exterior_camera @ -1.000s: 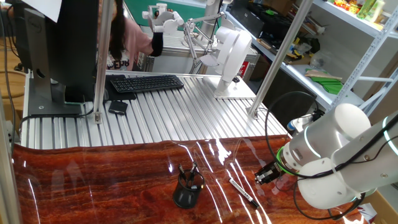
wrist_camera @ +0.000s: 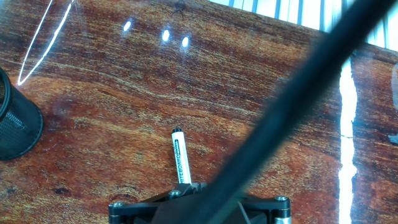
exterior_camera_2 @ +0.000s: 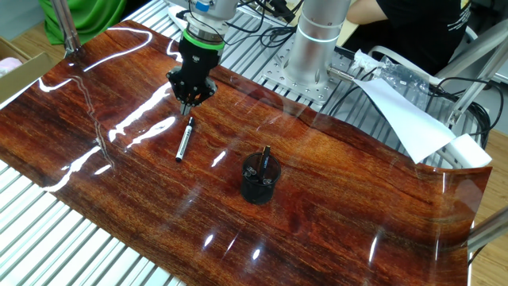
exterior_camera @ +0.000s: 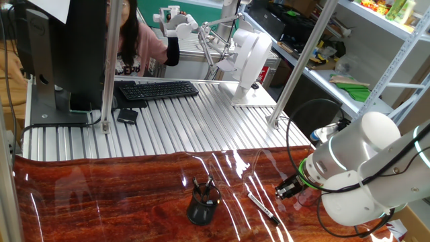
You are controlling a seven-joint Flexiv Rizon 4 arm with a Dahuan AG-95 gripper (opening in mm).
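A white whiteboard marker with black ends [exterior_camera: 263, 209] lies on the glossy wood-patterned table cover. In exterior view 2 the marker [exterior_camera_2: 184, 140] lies just below the tips of my gripper [exterior_camera_2: 185, 108]. My gripper [exterior_camera: 281, 191] hangs above the table, pointing down, and its fingers look drawn together with nothing visible between them. At the bottom of the wrist view, the gripper covers the near end of the marker [wrist_camera: 181, 155]. A black mesh pen cup [exterior_camera: 203, 206] stands upright with several pens in it, apart from the marker.
The cup [wrist_camera: 18, 127] shows at the wrist view's left edge. A dark cable [wrist_camera: 292, 99] crosses that view, blurred. Behind the cover, a slatted metal table holds a keyboard [exterior_camera: 158, 90], a monitor and a white fan [exterior_camera: 252, 62]. The cover's left part in exterior view 1 is clear.
The arm, marker and pen cup have not visibly moved. Only the person in the background has shifted slightly.
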